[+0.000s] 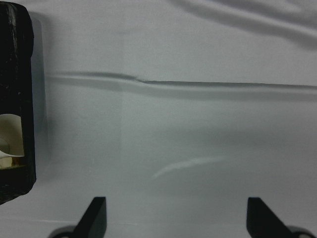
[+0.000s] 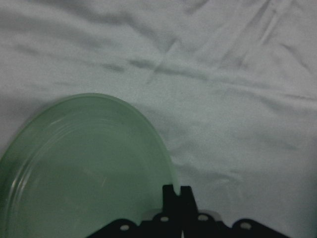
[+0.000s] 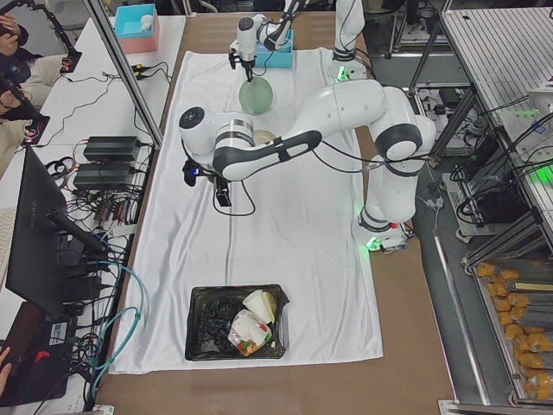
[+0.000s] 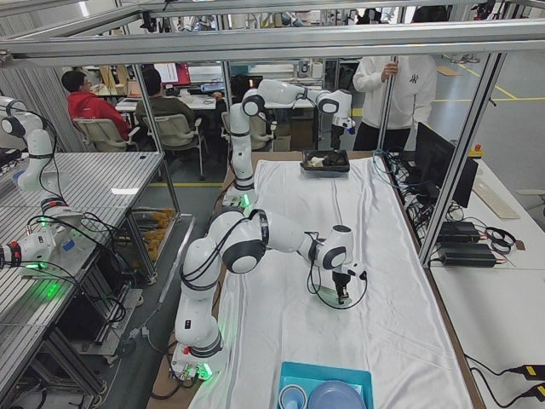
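A green plate (image 3: 256, 95) is held in my right gripper over the white cloth toward the far end; it fills the lower left of the right wrist view (image 2: 84, 158). My right gripper is shut at the plate's right rim, its fingertips close together on the edge. My left gripper stands open over bare cloth beside a black bin (image 1: 15, 183), with nothing between its fingers. The bin (image 3: 206, 320) holds a black liner, a white cup and a wrapped item. A beige round dish (image 3: 263, 137) is partly hidden behind the left arm.
A blue tray (image 4: 366, 383) with a blue plate (image 4: 338, 399) and a cup sits at the right arm's end of the table. The middle of the cloth is mostly clear. A monitor and cables line one side, outside the cloth.
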